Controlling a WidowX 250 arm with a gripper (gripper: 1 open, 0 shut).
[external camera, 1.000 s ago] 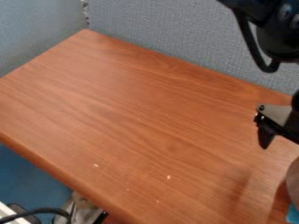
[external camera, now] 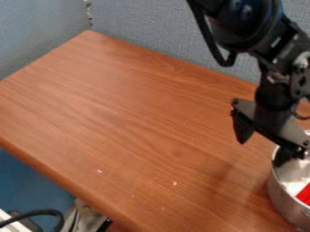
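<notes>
My gripper (external camera: 262,138) is open above the left rim of a metal pot (external camera: 285,201) at the right edge of the view, its fingers pointing down. The pot is partly out of frame, and a red object (external camera: 304,193) lies inside it; what that object is cannot be told.
The wooden table (external camera: 121,118) is clear across its middle and left. Grey padded panels (external camera: 169,27) border the back and left. A black cable and some clutter sit off the table at the lower left.
The arm has moved left from the right edge, showing more of itself. More of the pot and the red object inside it now show.
</notes>
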